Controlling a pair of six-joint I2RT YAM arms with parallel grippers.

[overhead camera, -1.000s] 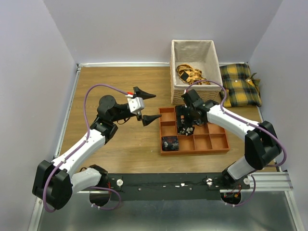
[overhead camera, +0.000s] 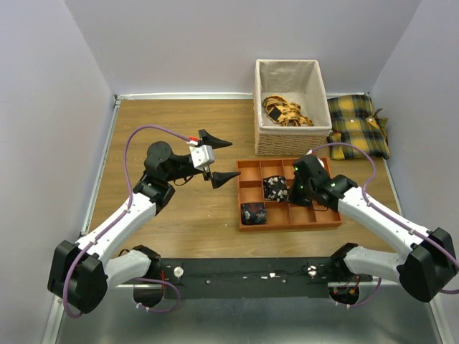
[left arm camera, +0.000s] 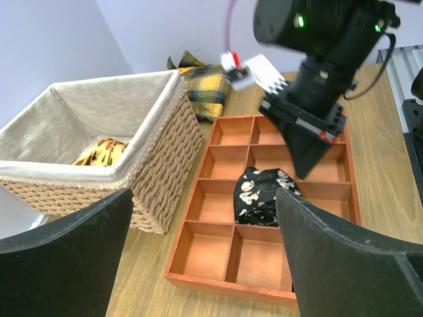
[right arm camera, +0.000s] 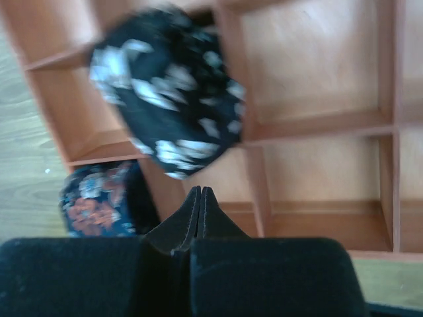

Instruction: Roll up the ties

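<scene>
An orange divided organizer (overhead camera: 315,215) holds two folded dark ties: a black one with white flowers (overhead camera: 275,188) in a middle compartment and a dark floral one (overhead camera: 254,213) in the front-left compartment. My right gripper (overhead camera: 294,198) is over the organizer's middle; in the right wrist view its fingertips (right arm camera: 195,214) are shut, nothing visible between them, below the white-flowered tie. My left gripper (overhead camera: 226,159) stands open and empty left of the organizer. A yellow-patterned bundle (overhead camera: 287,112) lies in the basket.
The white-lined wicker basket (overhead camera: 290,142) stands behind the organizer, with a plaid folded cloth (overhead camera: 355,129) to its right. The wooden table's left half (overhead camera: 186,229) is largely clear around the left arm.
My right arm moved from over the white-flowered tie rightward and toward the front of the organizer, uncovering that tie. The left arm is unchanged.
</scene>
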